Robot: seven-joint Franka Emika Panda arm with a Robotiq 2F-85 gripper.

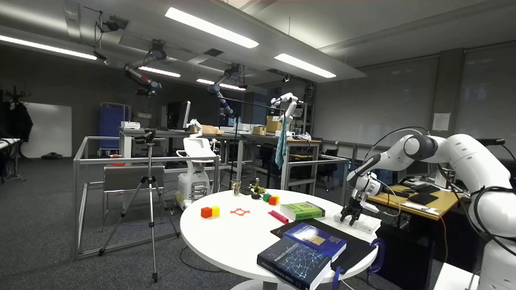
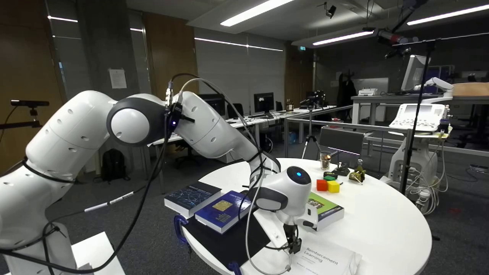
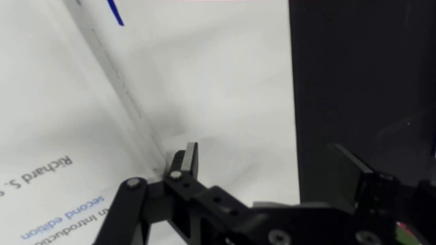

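Note:
A white book (image 1: 369,224) lies near the table's edge, in front of the arm; "Reinforcement Learning" is legible on its cover (image 2: 326,254) in the second exterior view. My gripper (image 1: 350,217) is low at this book and points down. In the wrist view the gripper is open: one finger (image 3: 190,159) shows at the white book's spine, the other finger (image 3: 351,163) beyond a strip of white tabletop, against a black surface. No object is visibly clamped between them. Whether the fingertips touch the book cannot be told.
A blue book (image 1: 317,241) and a dark book (image 1: 295,263) lie by the black surface. Behind are a green book (image 1: 302,210) and a pink item (image 1: 278,216). Colored blocks (image 1: 210,212) and an orange frame (image 1: 240,212) occupy the far side and the left; the front-left table area is clear.

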